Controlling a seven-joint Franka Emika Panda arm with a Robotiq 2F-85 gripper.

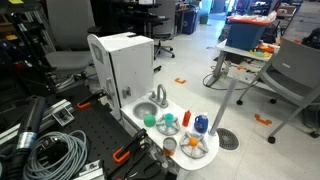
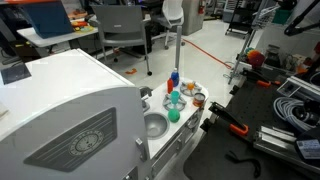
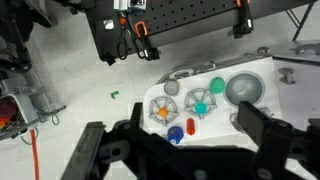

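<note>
My gripper hangs open over a white toy kitchen counter, its dark fingers wide apart at the bottom of the wrist view, with nothing seen between them. On the counter are a blue object, a small red object, an orange object on one burner and a teal object on another. Nearer the cabinet's front edge sit a green round object and a metal cup. A grey sink basin with a faucet lies at the other end. I cannot make out the gripper in the exterior views.
A tall white cabinet rises beside the sink. The black table along the counter's front carries coiled cable and orange-handled clamps. Grey floor with a drain lies open beyond the counter, before a grey chair.
</note>
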